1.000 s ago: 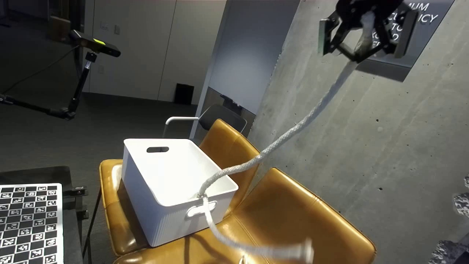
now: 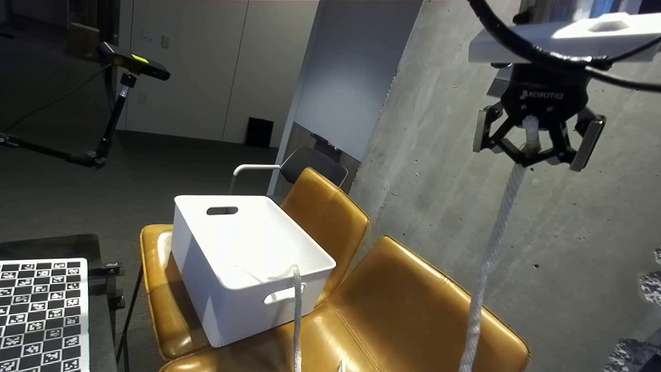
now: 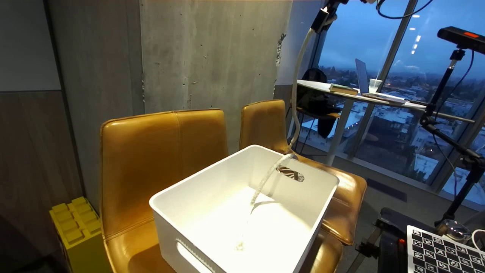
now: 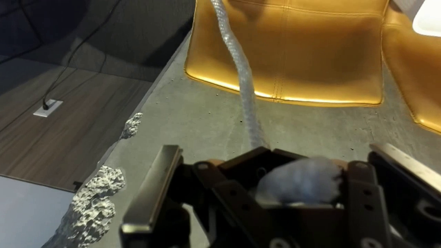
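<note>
A pale braided rope (image 2: 493, 248) hangs from my gripper (image 2: 523, 162), whose inner black fingers come together on it. Its short white end (image 4: 304, 182) sticks up behind the fingers in the wrist view. From the gripper the rope drops below the frame in exterior view 1. It crosses the near end wall of the white box (image 2: 204, 304) above the handle slot. In exterior view 2 the rope (image 3: 261, 186) runs down inside the box, its far end on the floor. My gripper is high beside the concrete wall, well apart from the box.
Tan leather chairs (image 2: 427, 291) stand under and beside the box. A concrete wall (image 2: 434, 155) rises behind them. Camera stands (image 2: 106, 136) and a checkered board (image 2: 43, 316) are at the left. A yellow block-shaped item (image 3: 79, 227) sits beside one chair.
My gripper has moved lower and slightly right. Its rope span now hangs steeply instead of running across to the box. The end that swung outside above the chair now lies inside the box.
</note>
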